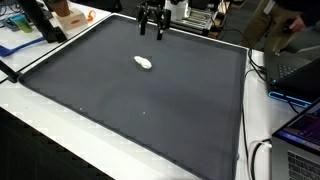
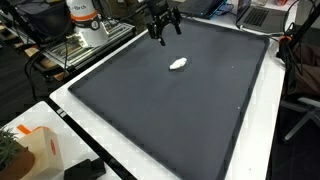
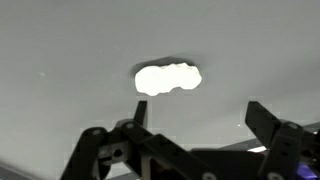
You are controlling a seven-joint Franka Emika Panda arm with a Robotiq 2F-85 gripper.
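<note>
A small white, uneven oblong object (image 1: 143, 62) lies on the dark grey board (image 1: 140, 110). In exterior view 2 the white object (image 2: 178, 63) rests just in front of my gripper (image 2: 170, 32). My gripper (image 1: 151, 33) is above the board's far part, apart from the object. The wrist view has the white object (image 3: 167, 78) near the middle, ahead of the two widely parted fingers. Nothing is between the fingers of the open gripper.
Most of the board is bare. Laptops (image 1: 298, 160) and cables lie beyond its right side in exterior view 1. Assorted items, including an orange-and-white one (image 2: 40, 142), stand off the board at lower left in exterior view 2.
</note>
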